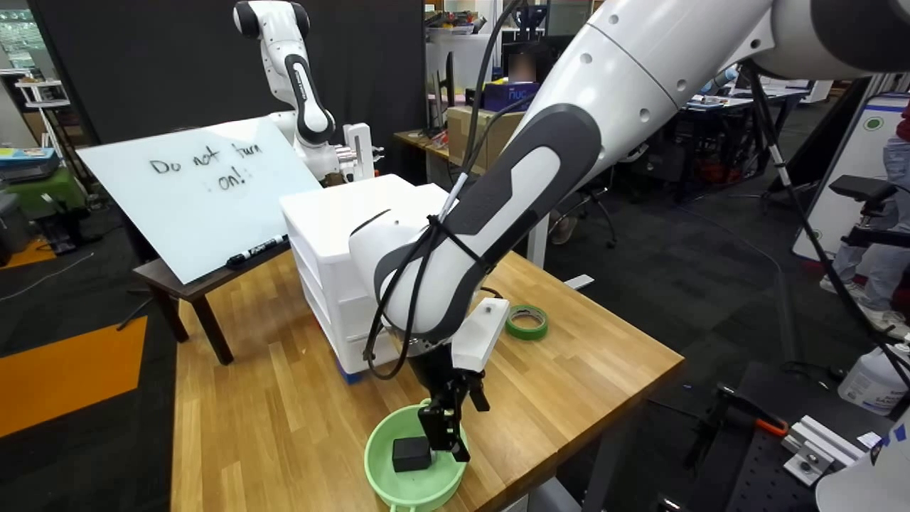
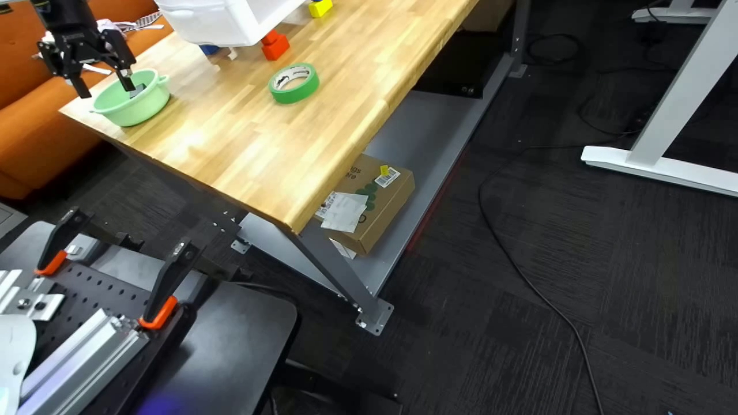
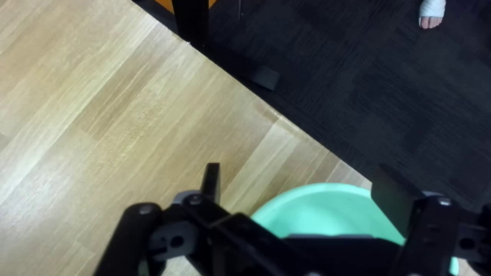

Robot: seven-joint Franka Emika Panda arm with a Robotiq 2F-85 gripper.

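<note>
A light green bowl [image 1: 377, 481] with small handles stands near the table's front corner. Inside it lies a black block-like object [image 1: 411, 454], its right end hidden by my gripper. Over the bowl's right side hangs my gripper [image 1: 463, 434], open and holding nothing. In the second exterior view, the gripper [image 2: 105, 90] straddles the left part of the bowl [image 2: 131, 109], with a dark grey bit of the object [image 2: 138, 90] showing inside. The wrist view shows the bowl [image 3: 331, 207] between the spread fingers, most of its inside hidden by the gripper.
White drawers [image 1: 335, 256] stand behind the gripper. A roll of green tape [image 1: 526, 323] lies to the right, with red blocks [image 2: 275, 45] near the drawers. A tilted whiteboard [image 1: 200, 192] rests on a small dark stand. Bare tabletop lies left of the bowl.
</note>
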